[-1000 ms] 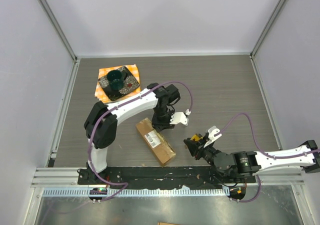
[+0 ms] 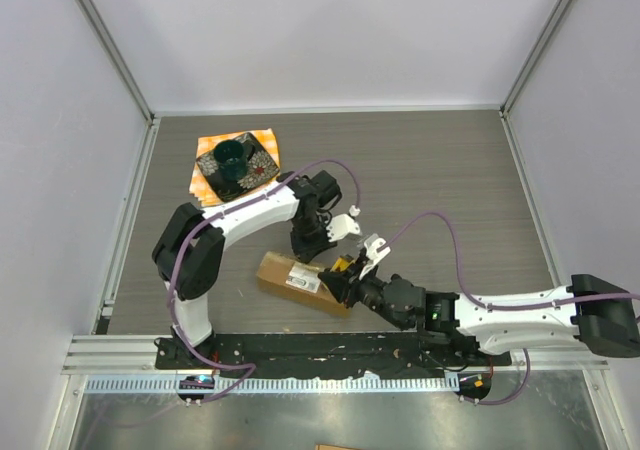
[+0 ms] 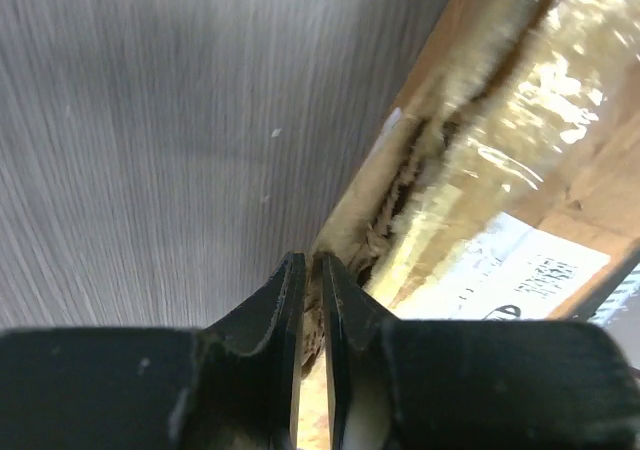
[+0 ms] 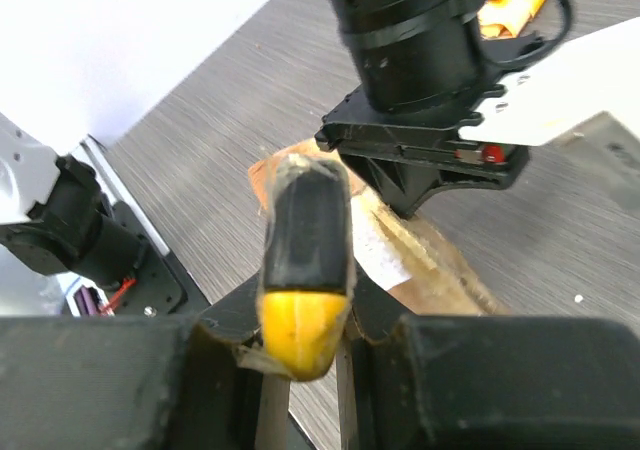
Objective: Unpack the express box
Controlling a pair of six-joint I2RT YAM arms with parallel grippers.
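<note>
The brown cardboard box (image 2: pixel 280 277), taped and bearing a white label (image 2: pixel 304 277), lies on the table in front of the robot's base. My left gripper is shut on the torn, taped edge of the box (image 3: pixel 420 220). In the right wrist view my right gripper is shut on a black and yellow cutter (image 4: pixel 305 260), with its yellow end towards me. The cutter hangs over the box (image 4: pixel 375 250), close to the left gripper. Whether its tip touches the cardboard cannot be told.
At the back left, a dark green cup (image 2: pixel 230 156) stands on a patterned tray (image 2: pixel 258 160) over an orange checkered cloth (image 2: pixel 207 144). The back and right of the table are otherwise clear. Both arms crowd around the box.
My right gripper has moved left with the cutter to the box. My left gripper has shifted slightly left, and the box has turned so that it lies more sideways.
</note>
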